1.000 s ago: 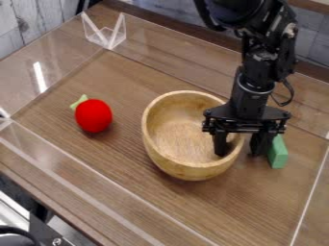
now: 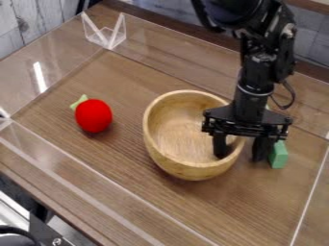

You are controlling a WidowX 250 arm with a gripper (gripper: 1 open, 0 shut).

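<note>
My black gripper (image 2: 245,130) reaches down from the top right over the right rim of a tan wooden bowl (image 2: 172,134), its fingers low by that rim and partly against the bowl. A small green block (image 2: 278,155) lies on the table just right of the bowl, partly behind the gripper's right side. A red round object with a green stem (image 2: 94,116), like a tomato, lies to the left. The gripper is open, its two fingers apart with the bowl's rim between them.
The wooden table (image 2: 103,183) is mostly clear at the front left and back. A clear plastic V-shaped stand (image 2: 106,31) stands at the far back left.
The arm and gripper have shifted very slightly, and a little less of the green block shows beside it. The bowl and red object look unchanged.
</note>
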